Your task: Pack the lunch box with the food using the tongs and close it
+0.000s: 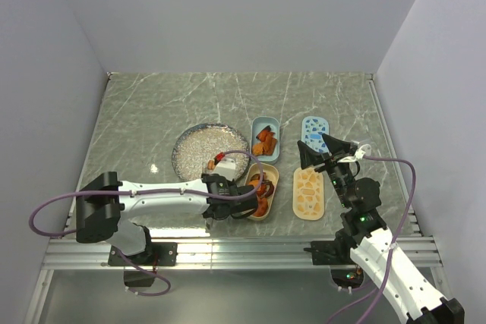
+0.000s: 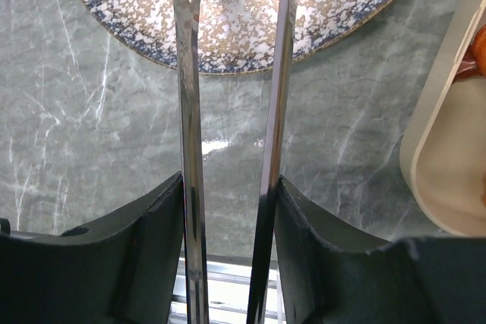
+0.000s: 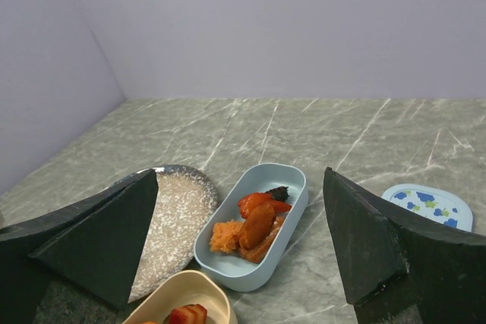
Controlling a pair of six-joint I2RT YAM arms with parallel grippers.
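A speckled round plate [image 1: 197,146] [image 2: 137,13] [image 3: 178,218] lies at centre left. In front of it, my left gripper holds a pair of long metal tongs, their tips over the plate, nothing visible between them. Beside it is a cream box [image 1: 271,176] [image 2: 425,134] [image 3: 190,286] with orange-red food. Behind that stands a pale blue box [image 1: 266,123] [image 3: 250,271] with orange food pieces. My right gripper [image 1: 311,143] hangs at the right, near two lids, its fingers apart with nothing between them.
A blue patterned lid [image 1: 316,123] [image 3: 429,206] and a yellow lid [image 1: 307,202] lie on the right of the marble counter. The back of the counter is clear. Walls bound it behind and on both sides.
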